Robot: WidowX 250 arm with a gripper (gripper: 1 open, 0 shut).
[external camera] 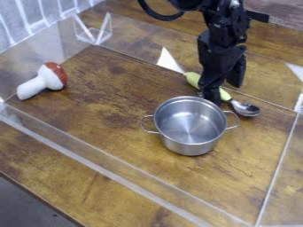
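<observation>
My black gripper (213,89) is low over a yellow-green elongated object (192,78), just behind the steel pot (190,126), and partly hides it. Its fingers reach down around that object; whether they grip it is unclear. The object's silver spoon (245,108) end lies to the right, beside the pot's rim. A white toy mushroom with a red cap (44,81) lies on its side at the left.
The wooden table (101,164) is clear at the front left and middle. Transparent panels run along the left and front edges and at the right.
</observation>
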